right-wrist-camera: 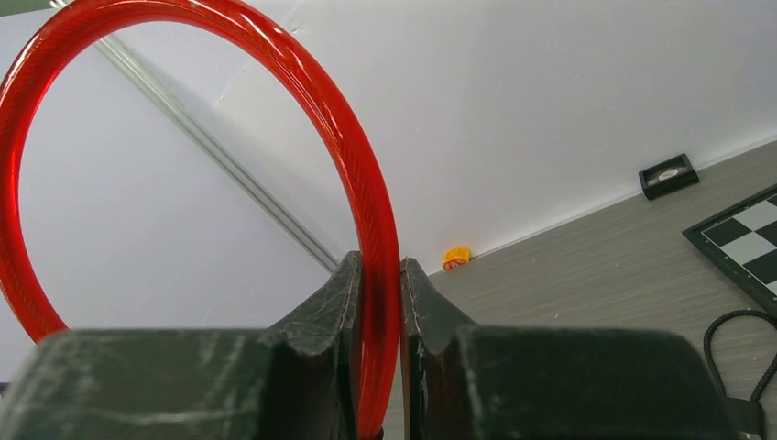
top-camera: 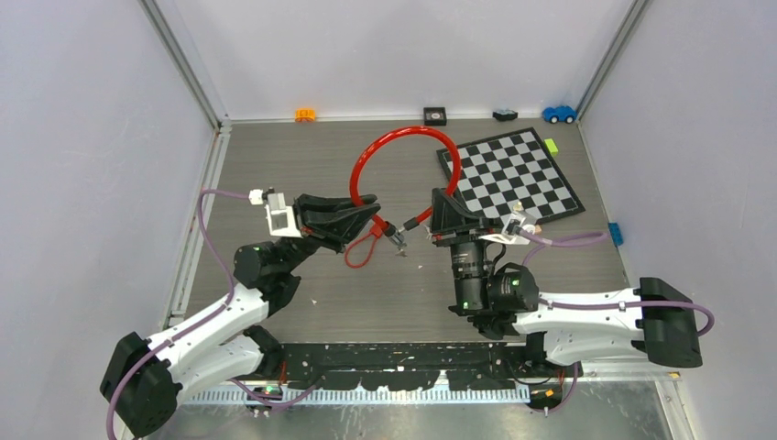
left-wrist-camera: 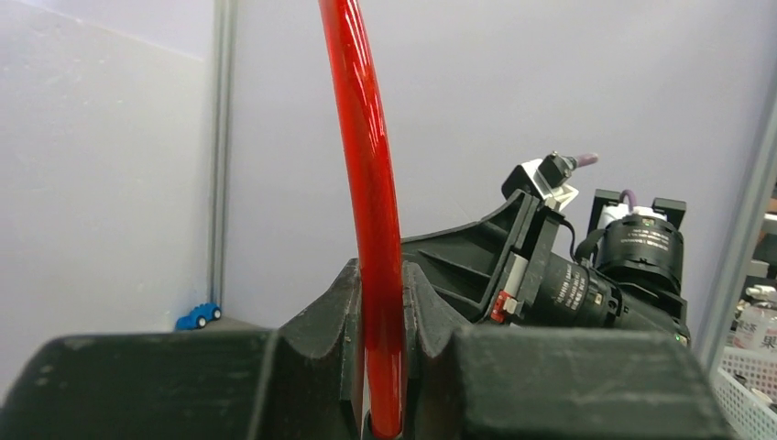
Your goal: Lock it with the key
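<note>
A red cable lock [top-camera: 405, 131] arches in a loop between both arms, its metal ends [top-camera: 398, 238] close together at the bottom; whether they are joined I cannot tell. My left gripper has its fingers round one side of the red cable lock; in the top view a red cord loop hangs by that side. My right gripper is shut on the other side of the red cable lock. The key is too small to make out with certainty.
A chessboard [top-camera: 508, 173] lies at the back right. A blue toy car [top-camera: 558, 113], an orange piece [top-camera: 305, 115] and small black boxes line the back edge. The table's middle front is clear.
</note>
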